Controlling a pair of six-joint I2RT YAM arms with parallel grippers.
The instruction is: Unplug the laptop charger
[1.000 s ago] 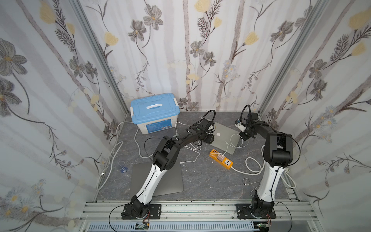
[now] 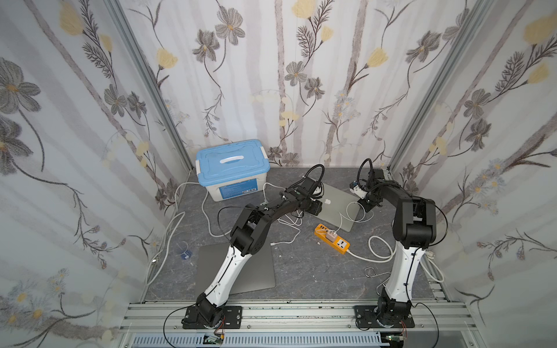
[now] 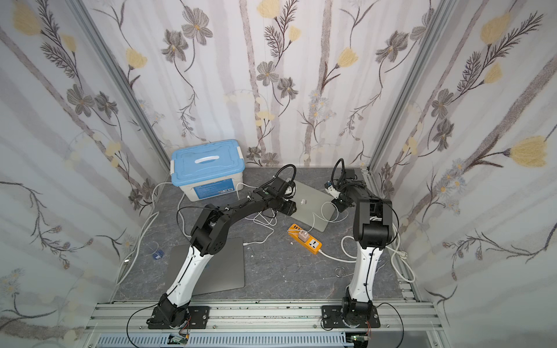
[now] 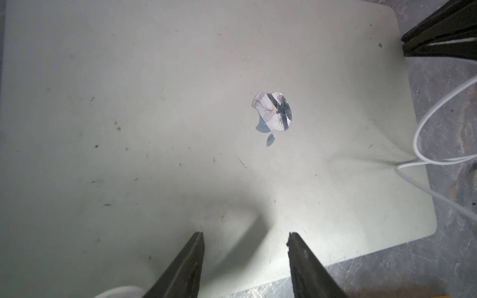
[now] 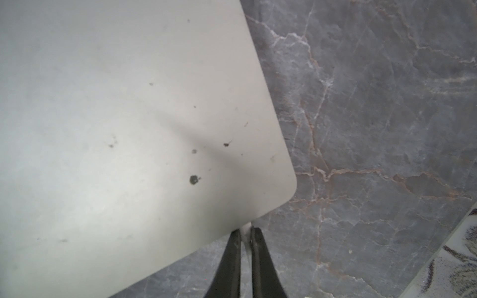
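A silver laptop (image 2: pixel 336 200) lies closed at the back centre-right, a white cable (image 4: pixel 442 164) looped over its right side. My left gripper hovers open over its lid, nothing between the fingers. My right gripper is shut at the laptop's right edge, its tips at a small pale piece on that edge; whether this is a plug held between them is unclear. An orange power strip (image 2: pixel 341 244) with a white adapter (image 2: pixel 331 235) in it sits in front of the laptop.
A lidded storage box (image 2: pixel 232 171) stands back left. A dark grey laptop (image 2: pixel 255 272) lies front left under my left arm. Loose white cables spread across the table. The middle front is fairly clear.
My right arm has shifted slightly left. The left arm and the objects on the table look unchanged.
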